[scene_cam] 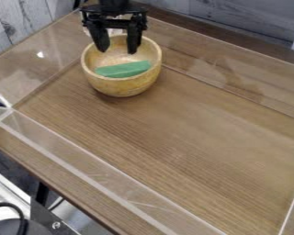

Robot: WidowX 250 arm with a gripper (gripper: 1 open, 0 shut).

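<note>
A round tan bowl [118, 84] sits on the wooden table near the top centre of the camera view, with a green oblong object [122, 70] lying inside it. My black gripper [117, 46] reaches down from the top edge over the back part of the bowl, its two fingers apart above the green object, with nothing seen held between them.
The wooden table [175, 156] is clear to the right and in front of the bowl. A white item stands at the top right edge of the view, well away from the bowl. A black cable lies at the lower left, beyond the table's edge.
</note>
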